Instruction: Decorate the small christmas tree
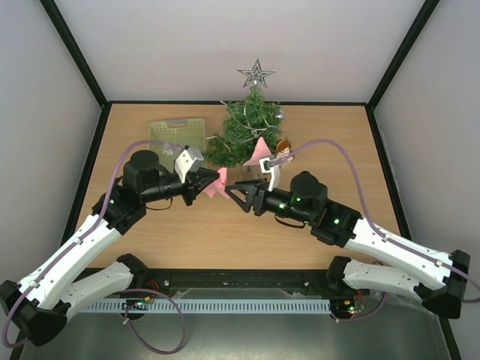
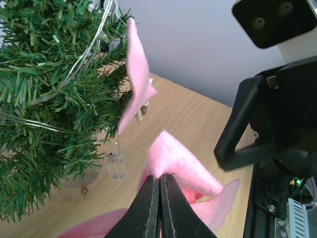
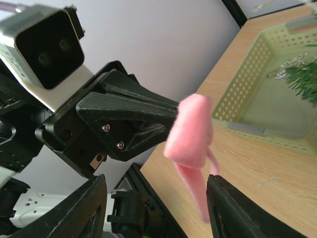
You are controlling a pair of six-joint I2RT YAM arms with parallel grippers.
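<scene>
A pink fabric bow (image 1: 218, 185) hangs from my left gripper, which is shut on it in front of the tree. My right gripper is part open, its fingers on either side of the bow's lower tail (image 3: 190, 129) in the right wrist view, close to it; contact is unclear. The small green tree (image 1: 244, 127) has a silver star (image 1: 256, 75) on top, a wire garland and another pink piece (image 2: 133, 74) on its right side.
A pale green basket (image 1: 169, 127) with some items stands behind the left arm. A brown-haired figure (image 1: 283, 146) hangs at the tree's right. The front of the table (image 1: 210, 240) is clear.
</scene>
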